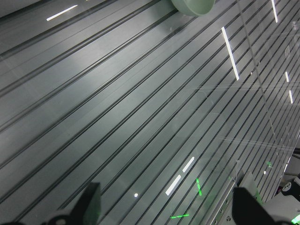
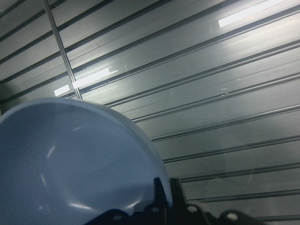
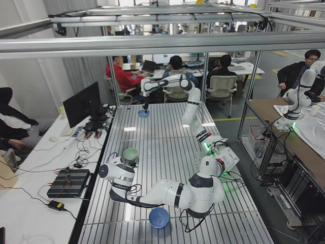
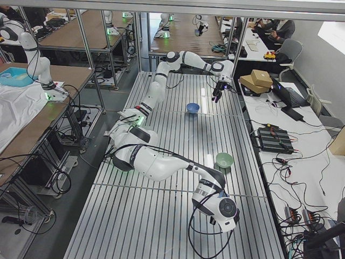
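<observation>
My right gripper is at the rim of a blue bowl (image 2: 79, 154) at the far end in the camera left view, shut on it. My left gripper (image 4: 216, 97) is above the table in the camera right view, its fingers wide apart at the bottom of the left wrist view, nothing between them. A green bowl (image 3: 130, 153) stands on the slatted table (image 3: 152, 127), at the top of the left wrist view. A second blue bowl (image 3: 159, 217) stands at the near end in the camera left view.
A side desk (image 3: 35, 213) with monitor, cables and black boxes runs along the table. Both arms reach across the table, with cables hanging from them. Much of the slatted surface between the bowls is clear.
</observation>
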